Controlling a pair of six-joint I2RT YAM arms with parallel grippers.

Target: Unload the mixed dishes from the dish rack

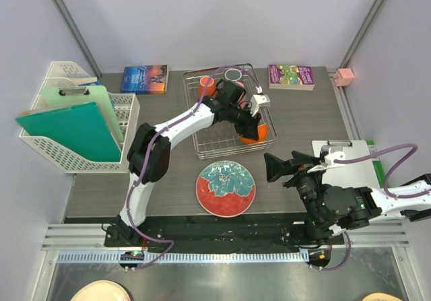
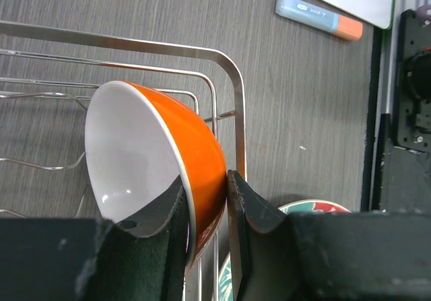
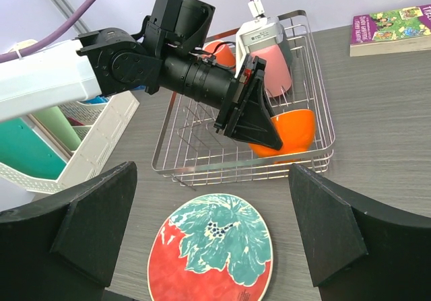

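In the rack's front right corner an orange bowl (image 2: pixel 205 143) with a white inside leans on edge. My left gripper straddles its wall, one finger inside the bowl and the other along the orange outside; whether they press on it is unclear. The wire dish rack (image 1: pixel 219 151) also holds an orange cup (image 1: pixel 207 85) and a pink cup (image 3: pixel 276 72) behind my left arm. On the table before the rack lies a red and teal plate (image 1: pixel 226 188). My right gripper stands open and empty, right of the plate.
Books flank the rack, a blue one (image 1: pixel 144 79) left and a purple-green one (image 1: pixel 291 77) right. A white basket (image 1: pixel 124 122) with folders fills the left side. A highlighter (image 2: pixel 316 17) and a white clipboard (image 1: pixel 347 173) lie right. Table between rack and clipboard has a highlighter on it.
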